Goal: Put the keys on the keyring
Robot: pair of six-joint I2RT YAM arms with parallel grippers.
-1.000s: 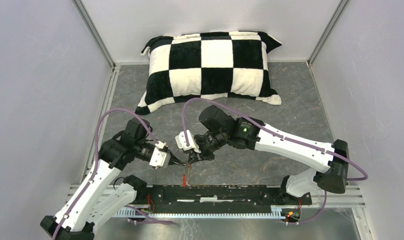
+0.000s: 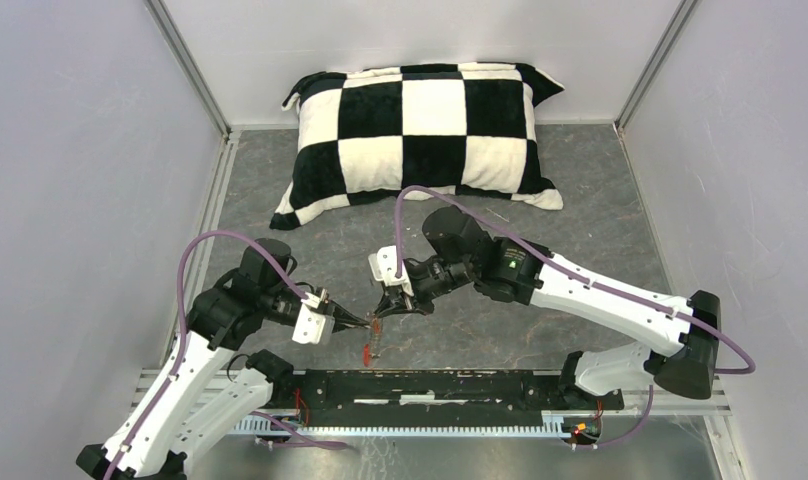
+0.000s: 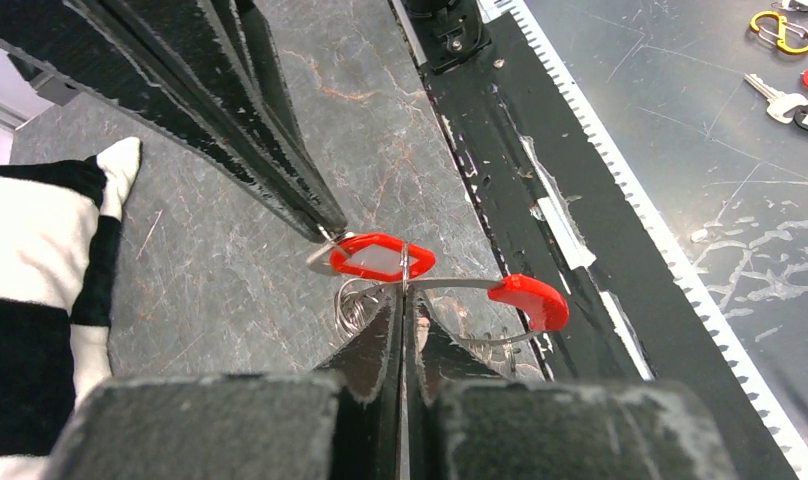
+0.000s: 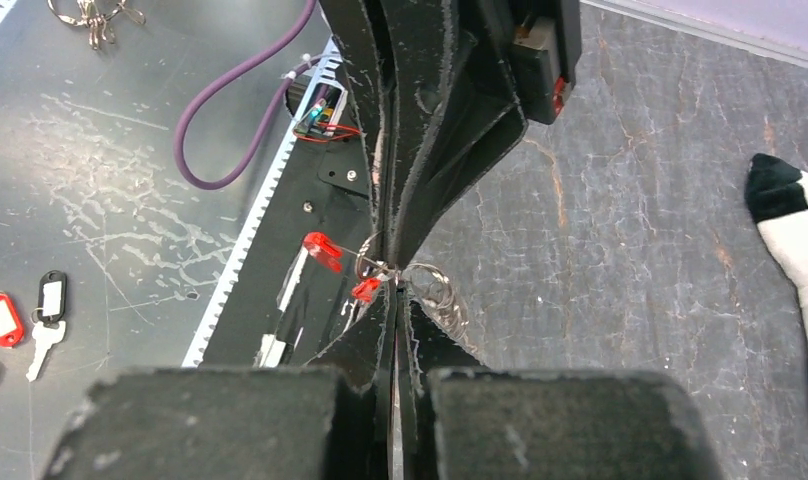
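The two grippers meet low at the front centre of the top view. In the left wrist view my left gripper is shut on thin metal of a keyring bunch [image 3: 355,305], which carries red-covered pieces [image 3: 528,300] and hangs with several rings and small metal parts. The tip of my right gripper is shut at the same bunch, on a thin metal piece close to the left fingertips. Exactly which ring or key each tip grips is hard to tell.
A checkered pillow [image 2: 410,150] lies at the back. A dark rail [image 2: 420,390] runs along the front edge. Beyond it, loose keys [image 4: 42,345] and tags [image 4: 2,318] lie on a lower surface. The grey floor between is clear.
The right arm has moved right and slightly up in the top view, and the left arm has shifted slightly. The red pieces hanging at the tips have swung a little.
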